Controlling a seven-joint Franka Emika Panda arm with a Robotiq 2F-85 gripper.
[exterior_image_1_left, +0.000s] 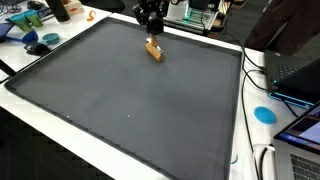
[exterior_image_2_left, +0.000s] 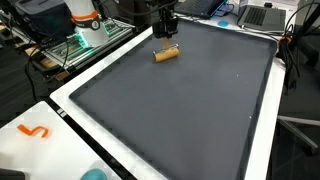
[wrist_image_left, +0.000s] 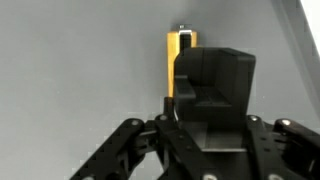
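Observation:
A tan, bar-shaped tool head (exterior_image_1_left: 153, 49) is at the far side of the dark board. In exterior view 2 the tan bar (exterior_image_2_left: 166, 54) has a short orange stem rising towards my gripper (exterior_image_2_left: 167, 36). From the wrist, the bar (wrist_image_left: 174, 44) shows a metallic piece at its end, while a bulky black part (wrist_image_left: 215, 80) covers much of it. My gripper is shut on the tool, directly above the bar. The exact contact is hidden by the black part.
The dark board (exterior_image_1_left: 130, 110) is broadly clear. Laptops (exterior_image_1_left: 300, 145) and a blue round item (exterior_image_1_left: 265, 115) lie to the right; small tools and containers (exterior_image_1_left: 50, 38) stand at the far left. An orange item (exterior_image_2_left: 33, 130) lies off the board.

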